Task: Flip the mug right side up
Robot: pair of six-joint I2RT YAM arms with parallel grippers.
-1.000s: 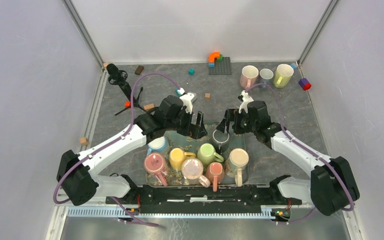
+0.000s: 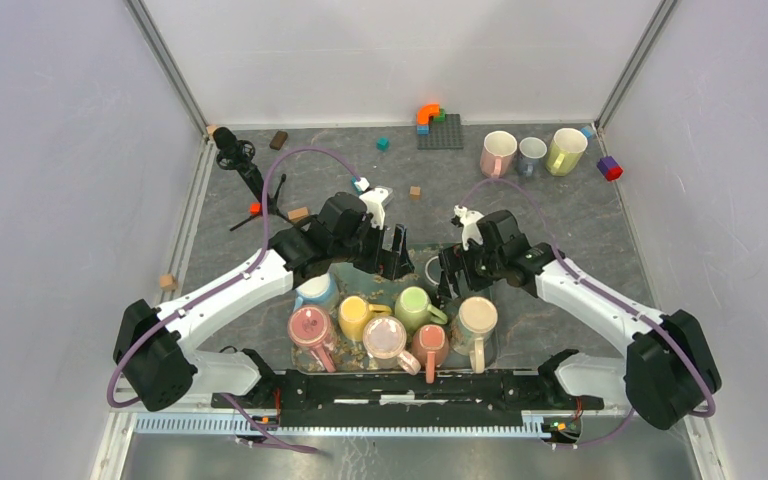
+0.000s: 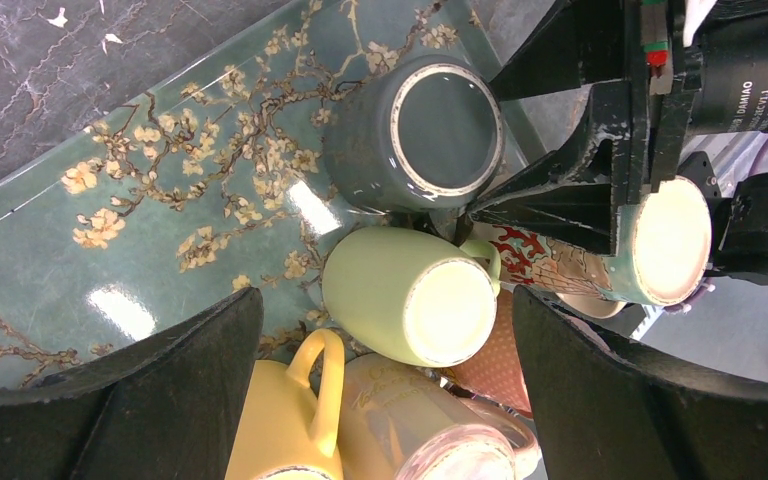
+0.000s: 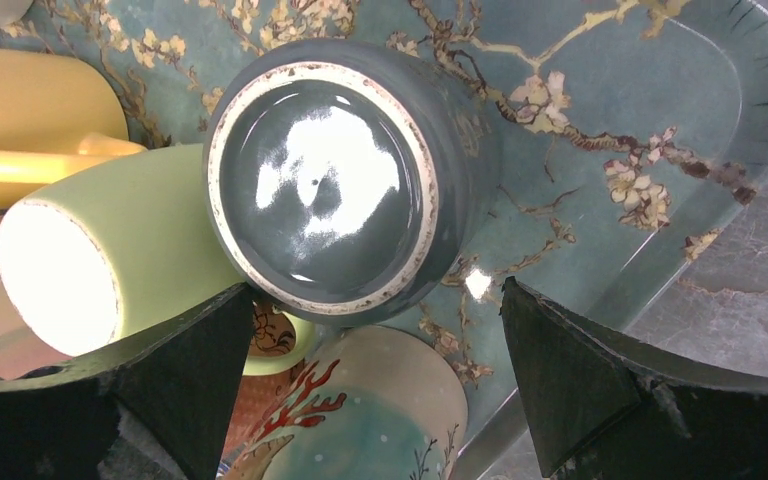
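A dark grey mug (image 4: 325,190) (image 3: 415,140) sits bottom-up in the floral tray (image 3: 40,270), beside a green mug (image 4: 110,240) (image 3: 395,295). My right gripper (image 2: 452,270) hangs open just over the grey mug; in its wrist view the mug's pale base ring lies just beyond the fingertips, with nothing between them. My left gripper (image 2: 396,255) is open above the tray, left of the right one, nothing between its fingers.
Yellow (image 2: 358,318), pink, red and cream mugs crowd the tray's front. Three upright mugs (image 2: 566,152) stand at the back right. Small blocks, a grey baseplate (image 2: 440,138) and a black stand (image 2: 245,170) lie at the back.
My right gripper has moved left and toward the front of the table, over the grey mug, changing its angle. The left arm and the mugs look unchanged.
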